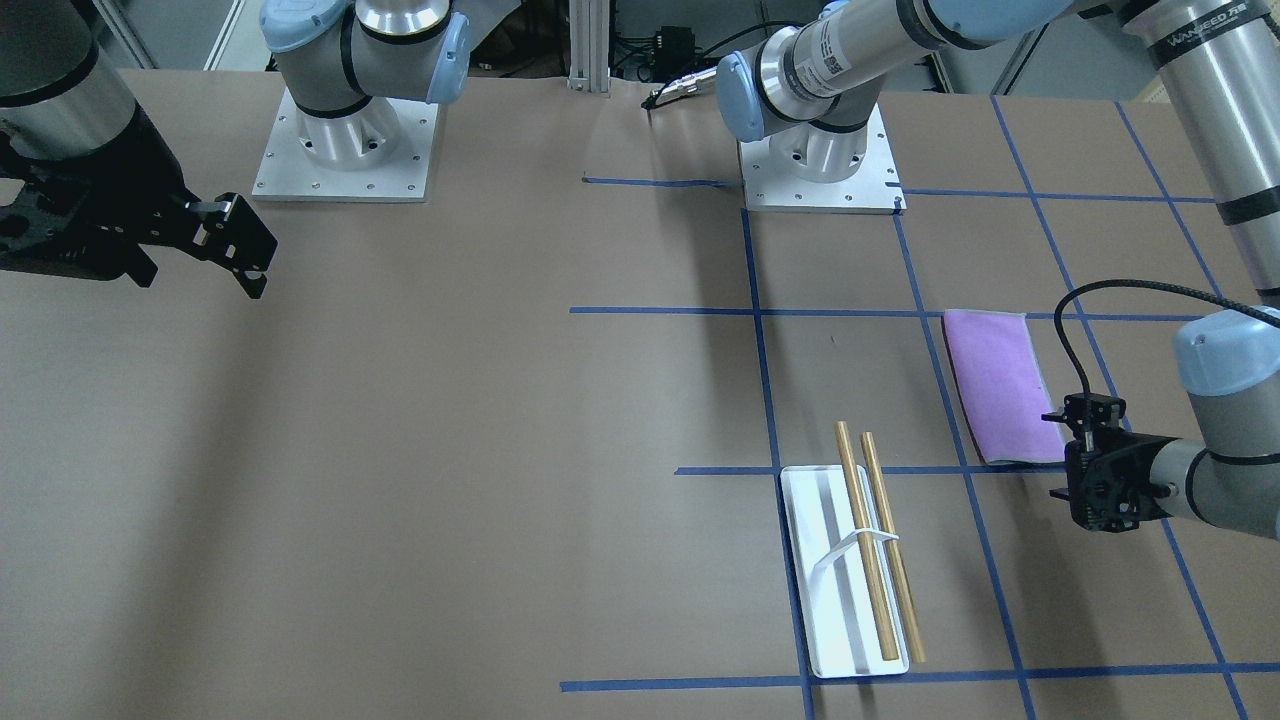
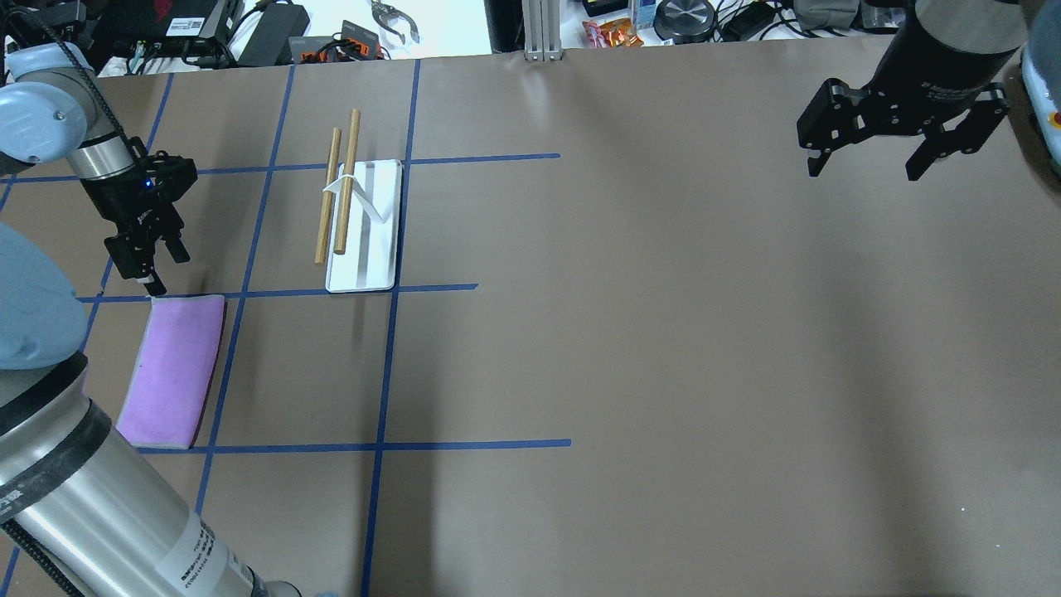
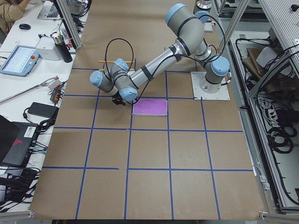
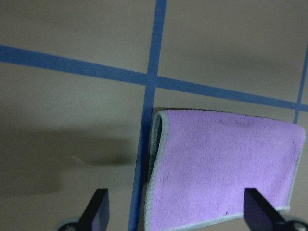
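A folded purple cloth point(image 1: 998, 386) with a grey edge lies flat on the gridded table, also seen as purple cloth point(image 3: 149, 107). My black gripper point(image 2: 169, 274) hangs just beyond the cloth's end in the top view, above its edge. In the left wrist view the two fingers of my gripper stand wide apart at the bottom, open, with the cloth seen between and below them.
A white tray point(image 1: 828, 612) with two wooden sticks point(image 2: 348, 214) lies beside the cloth. A second black gripper point(image 2: 900, 124) hangs at the other side, and the bases of the two arms stand at the back. The middle of the table point(image 2: 646, 348) is clear.
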